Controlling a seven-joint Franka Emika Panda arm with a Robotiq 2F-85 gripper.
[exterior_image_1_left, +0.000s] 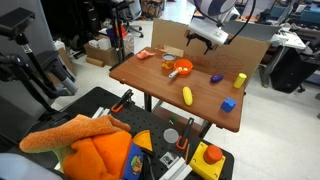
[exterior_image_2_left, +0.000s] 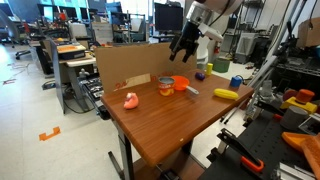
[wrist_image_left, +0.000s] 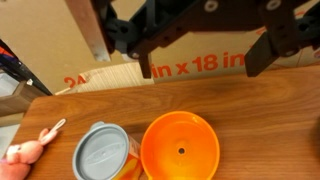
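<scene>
Above the far side of the wooden table, my gripper hangs in the air over the orange bowl and somewhat behind it. In the wrist view its dark fingers stand wide apart, nothing visible between them. The bowl looks empty there except for a small dark mark at its bottom. Close to its left is a grey-lidded orange container. Farther left lies a pink toy, partly cut off. A slim whitish object rests in front of the bowl.
A yellow banana-like object, a blue block, a purple item and a yellow cup are spread over the right part. Cardboard walls the back edge. The left front of the tabletop is bare.
</scene>
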